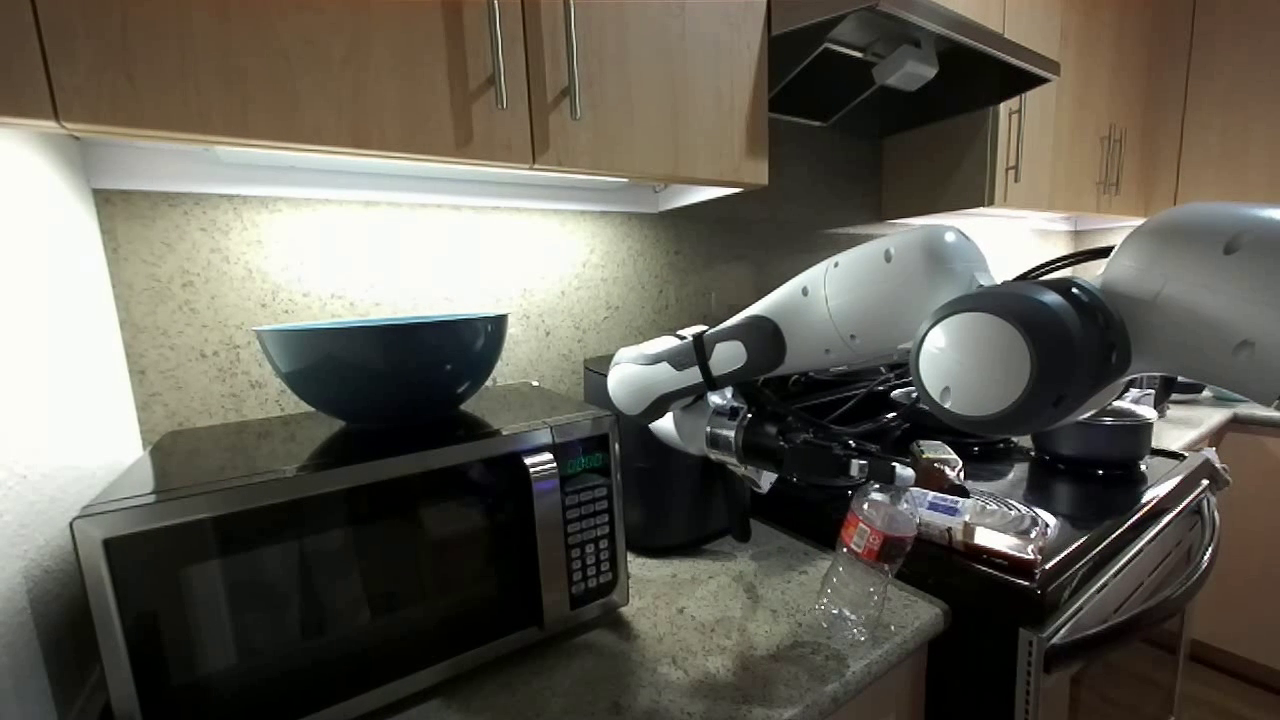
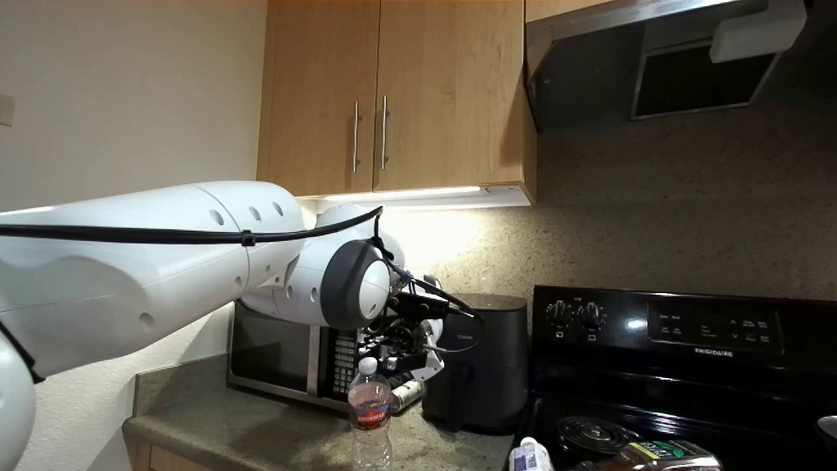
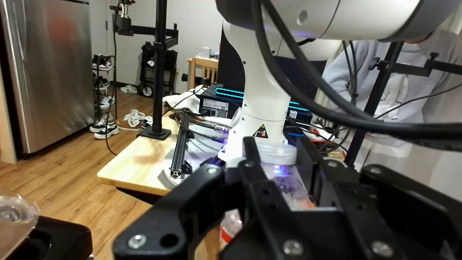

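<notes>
A clear plastic bottle [image 1: 877, 539] with a red label and white cap leans slightly over the counter near its front right corner; whether its base touches the counter I cannot tell. My gripper [image 1: 882, 472] reaches it sideways from the microwave side and is shut on the bottle's neck just below the cap. In the wrist view the white cap [image 3: 277, 153] sits between the two black fingers of the gripper. From the second outside view the bottle [image 2: 369, 416] stands nearly upright in front of the gripper, its lower end cut off by the frame.
The microwave [image 1: 348, 528] with a dark blue bowl [image 1: 384, 364] on top fills the left. Behind the arm stands a black air fryer [image 2: 476, 365]. Packages [image 1: 984, 526] lie on the stove [image 1: 1086, 486]. Bare counter [image 1: 708, 636] lies left of the bottle.
</notes>
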